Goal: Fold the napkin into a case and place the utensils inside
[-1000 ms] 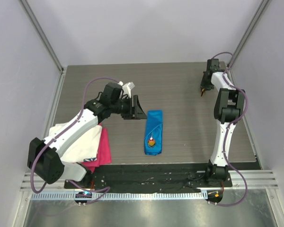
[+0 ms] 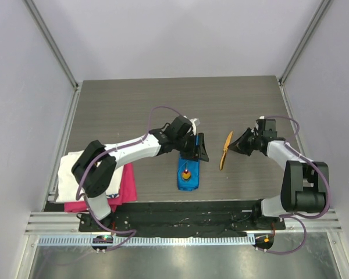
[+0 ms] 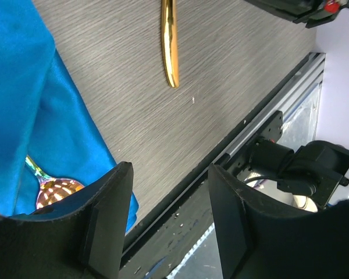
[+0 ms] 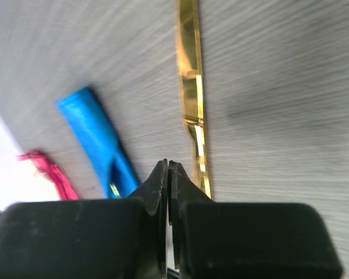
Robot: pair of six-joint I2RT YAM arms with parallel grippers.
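Note:
The blue napkin (image 2: pixel 189 181) lies folded into a narrow strip on the table, with a slanted top layer. A spoon's gold bowl (image 3: pixel 57 190) shows out of its pocket; the handle runs under the fold. Right of the napkin, the gold knife (image 2: pixel 223 158) is in my right gripper (image 2: pixel 230 149), which is shut on it; the exact grip point is partly hidden by the fingers (image 4: pixel 157 186) in the right wrist view. My left gripper is open and empty. It hovers over the napkin's upper right side and hides part of it.
White cloths (image 2: pixel 70 177) and red cloths (image 2: pixel 128 185) are stacked at the left table edge, partly under the left arm. The table (image 2: pixel 168 96) is otherwise bare at the back and between the knife and the right arm.
My right gripper has come from the far right corner toward the napkin, bringing the knife with it. My left gripper has shifted right, over the napkin. The napkin and spoon stay put.

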